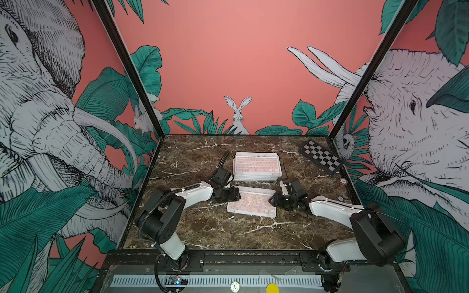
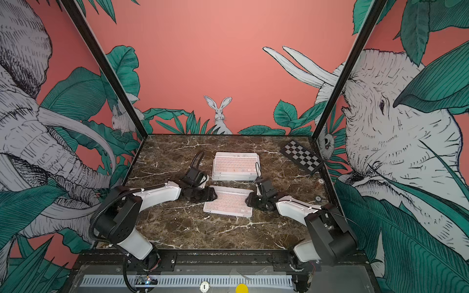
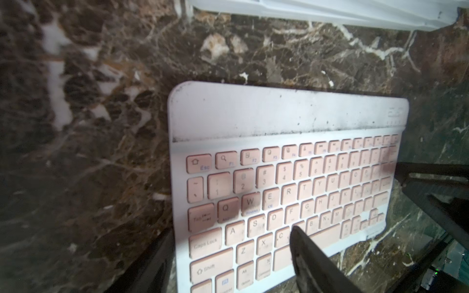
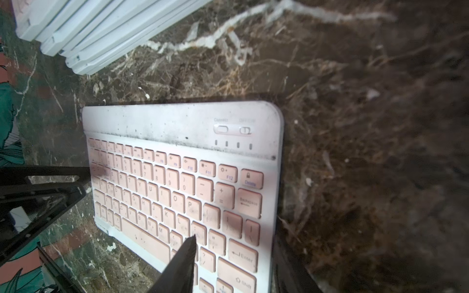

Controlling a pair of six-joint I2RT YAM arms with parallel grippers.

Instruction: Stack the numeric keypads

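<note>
A white keyboard with pink keys [image 1: 251, 201] lies flat on the dark marble table [image 1: 190, 229]; behind it sits a stack of similar keyboards [image 2: 236, 165]. My left gripper is at the loose keyboard's left end, fingers apart, one beside its left edge and the other over the keys. My right gripper is at its right end, open, with fingers either side of the right edge strip. Neither shows the keyboard lifted.
A black-and-white checkered board [image 1: 320, 157] lies at the back right, with small round items near the right edge. The table's left, front and back-left areas are mostly clear.
</note>
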